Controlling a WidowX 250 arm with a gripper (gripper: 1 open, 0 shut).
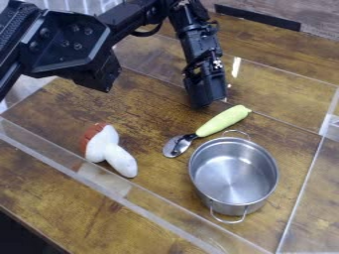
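The black arm reaches in from the upper left, its gripper (204, 87) hanging over the back middle of the wooden table, just behind a pale yellow spoon handle (223, 119). The fingers are dark and bunched together in this view, so their opening is unclear. The yellow object is the handle of a metal spoon (177, 146), its round head at the left end. A steel pot (233, 177) with wire handles stands at the front right. A white mushroom-like toy (114, 153) with a red end lies at the left front.
Clear plastic strips or panels (304, 189) edge the wooden work area at front, right and back. Bare wood (99, 104) is free at the left middle and between the toy and the spoon.
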